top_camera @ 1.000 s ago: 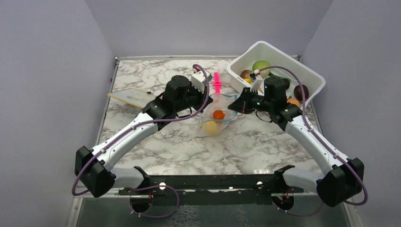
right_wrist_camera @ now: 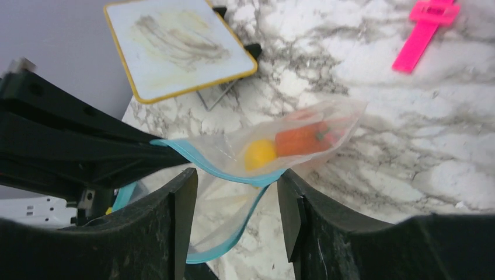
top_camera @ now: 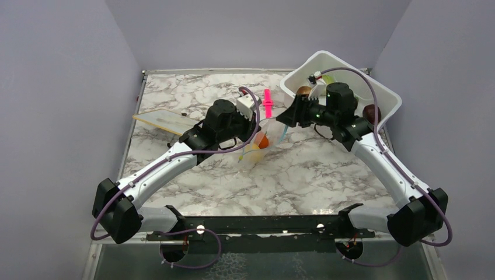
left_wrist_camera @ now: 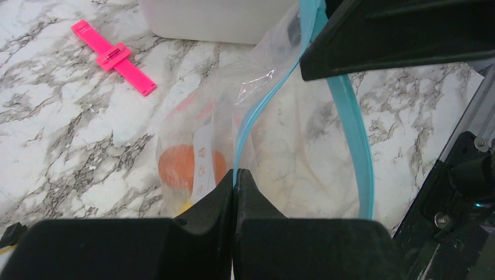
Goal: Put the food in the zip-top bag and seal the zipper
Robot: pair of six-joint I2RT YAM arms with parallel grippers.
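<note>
The clear zip top bag (top_camera: 274, 139) with its blue rim hangs between my two grippers, its mouth agape. Inside it lie an orange-red food item (right_wrist_camera: 299, 140) and a yellow one (right_wrist_camera: 260, 154). In the left wrist view my left gripper is shut on the bag's blue edge. My right gripper has its fingers apart, the blue rim (right_wrist_camera: 230, 175) passing between them; the rim's folded corner lies near the right-hand fingertip. On the table behind the bag rests the pink zipper slider (top_camera: 268, 103).
A white bin (top_camera: 392, 102) with more food stands at the back right, partly behind my right arm. A tilted white board (top_camera: 166, 121) with a yellow edge is at the left. The front table (top_camera: 280, 189) is clear.
The right gripper has shifted slightly left and back, and its fingers have spread. The bag's mouth has narrowed and turned, with the food shifting inside; the left gripper has moved down a little.
</note>
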